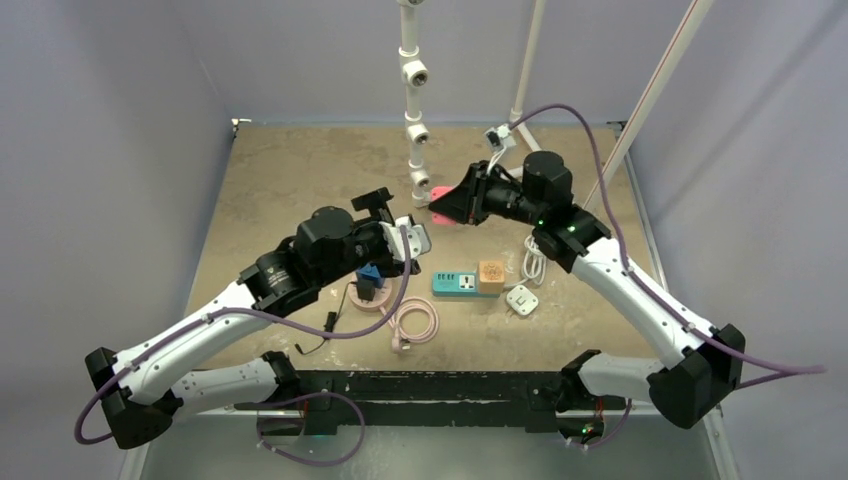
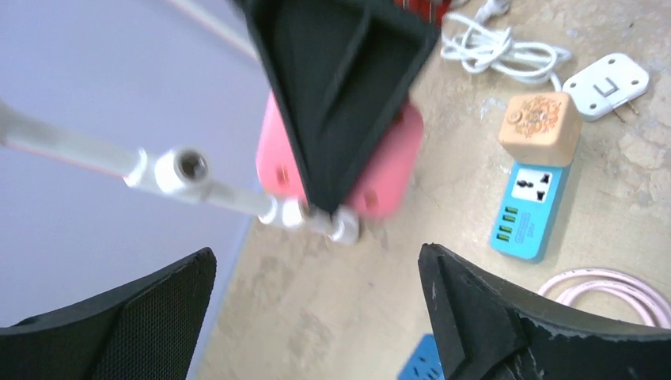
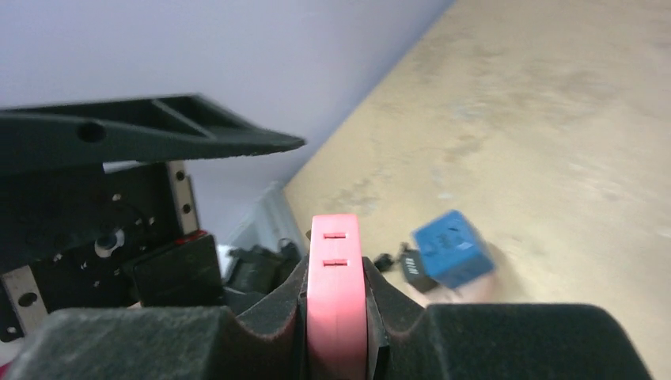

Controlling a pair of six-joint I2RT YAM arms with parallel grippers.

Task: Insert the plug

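A pink socket piece (image 3: 336, 309) with slots is in my right gripper, which is shut on it and raised near the white post at centre. My left gripper stands open below and left of it, nothing between its fingers. In the left wrist view the pink piece (image 2: 396, 158) shows behind a dark finger. A teal power strip (image 1: 452, 283) lies on the table, with a wooden cube (image 1: 491, 277) at its right end.
A white plug adapter (image 1: 522, 300), coiled white cable, pink coiled cord (image 1: 430, 320) and blue block (image 3: 451, 249) lie on the table. A white pipe post (image 1: 414, 120) stands at the back centre. The far left tabletop is clear.
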